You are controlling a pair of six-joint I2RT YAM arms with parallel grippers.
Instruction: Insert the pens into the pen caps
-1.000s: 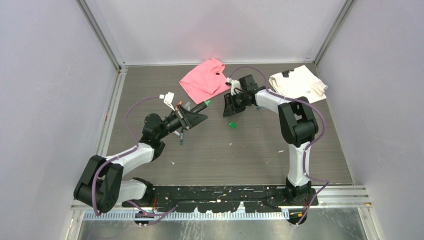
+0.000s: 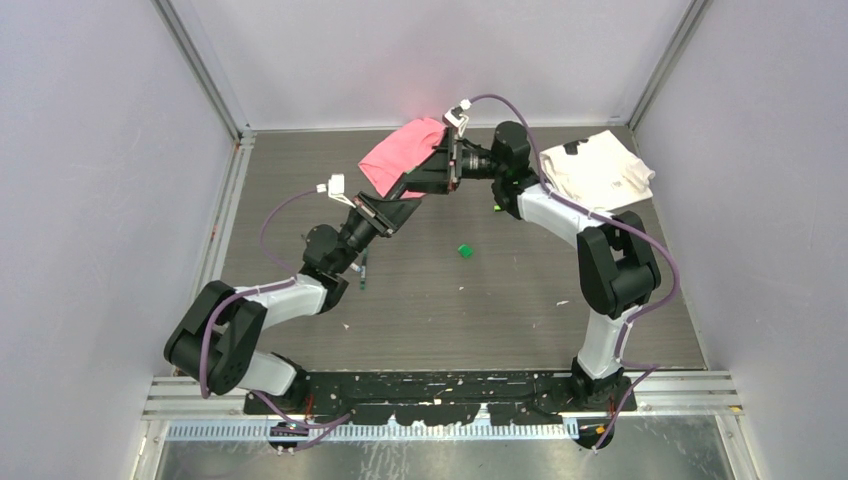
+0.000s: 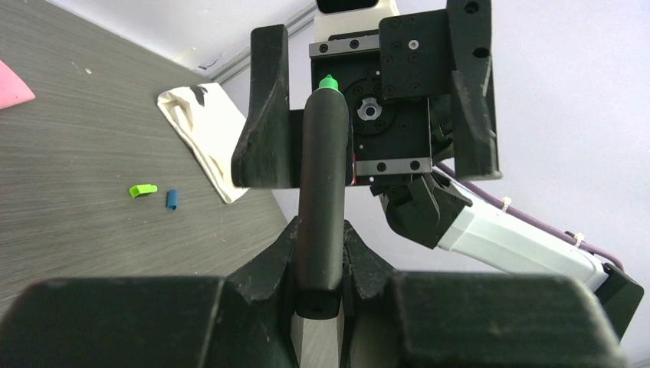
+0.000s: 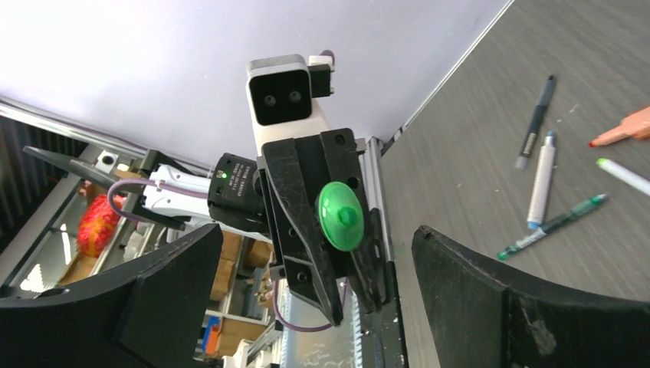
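My left gripper is shut on a thick black marker [image 3: 322, 192] with a green tip [image 4: 341, 216], held raised at the table's middle. My right gripper [image 2: 432, 165] stands open just beyond the marker's tip, its fingers either side of it in the left wrist view. On the table lie a small lime-green cap [image 3: 143, 190], a blue cap [image 3: 172, 198], a green cap [image 2: 465, 251], and several pens, among them a white pen [image 4: 543, 180], a dark pen [image 4: 536, 121], a green pen [image 4: 552, 227] and an orange marker [image 4: 621, 127].
A pink cloth [image 2: 393, 152] lies at the back middle and a white cloth [image 2: 600, 165] at the back right. The front middle of the table is mostly clear.
My right gripper rose from low at the table's middle and has moved left onto the marker's end. The left gripper has shifted slightly with the marker held.
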